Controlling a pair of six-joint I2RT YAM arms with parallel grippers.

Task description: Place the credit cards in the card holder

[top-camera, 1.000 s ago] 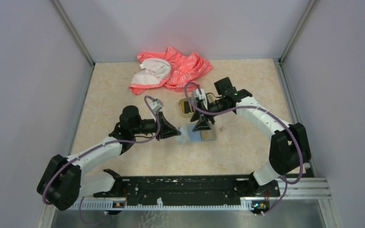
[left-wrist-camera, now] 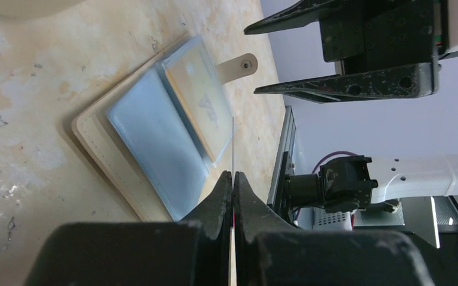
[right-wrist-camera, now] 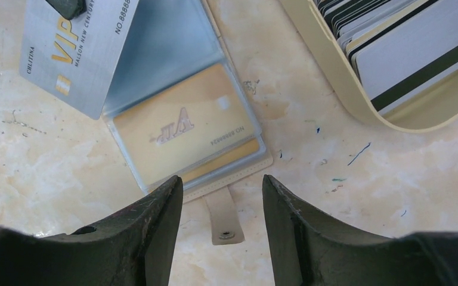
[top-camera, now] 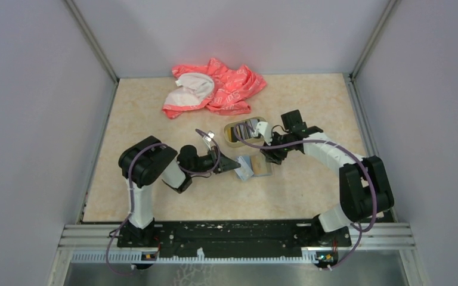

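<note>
The card holder (top-camera: 260, 165) lies open on the table, its blue inner face (left-wrist-camera: 158, 140) and clear sleeves showing. A gold card (right-wrist-camera: 185, 125) shows within the clear sleeve. My left gripper is shut on a silver VIP card, which appears as a thin edge-on line in the left wrist view. In the right wrist view the card overlaps the holder's blue part, tilted relative to the sleeve; whether they touch cannot be told. Above the holder's strap end, my right gripper stands open with nothing between its fingers.
A beige oval tray (right-wrist-camera: 340, 77) with several cards stands just behind the holder, close to the right gripper. A crumpled red and white cloth (top-camera: 232, 89) lies at the back. The table's front (top-camera: 214, 205) is clear.
My left gripper has moved right with the card, which now overlaps the holder's blue part. The right gripper has shifted right, from over the blue part to the holder's right side.
</note>
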